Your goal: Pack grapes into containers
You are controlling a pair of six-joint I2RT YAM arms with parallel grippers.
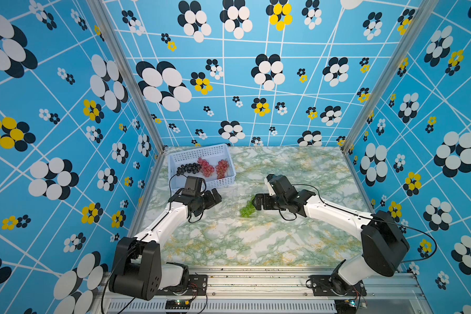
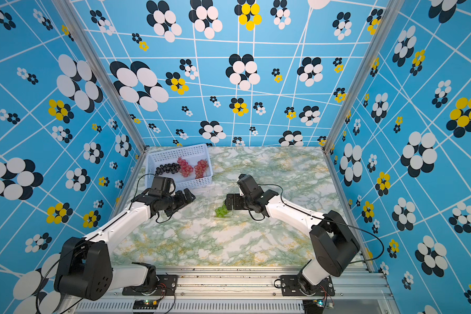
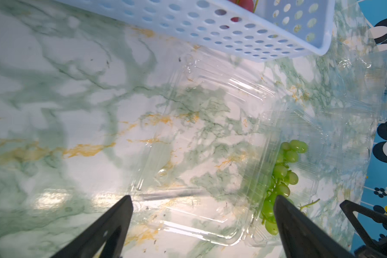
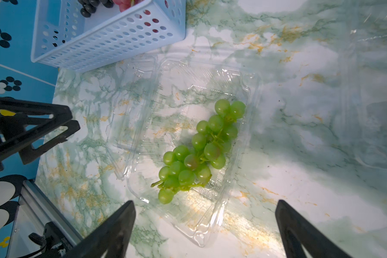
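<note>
A green grape bunch point(image 4: 202, 150) point(image 3: 281, 180) lies in a clear plastic container point(image 4: 176, 86) at mid-table, under my open right gripper point(image 1: 259, 202). My left gripper point(image 1: 214, 197) is open and empty, above another clear container point(image 3: 202, 210) left of the grapes. A blue perforated basket point(image 1: 201, 184) point(image 2: 178, 149) at the back left holds dark grapes point(image 2: 167, 169) and two red bunches point(image 2: 185, 167) point(image 2: 201, 169).
Further clear plastic point(image 3: 361, 86) stands beside the grape container, hard to make out in the top views. The right and front parts of the marble table point(image 1: 308, 246) are clear.
</note>
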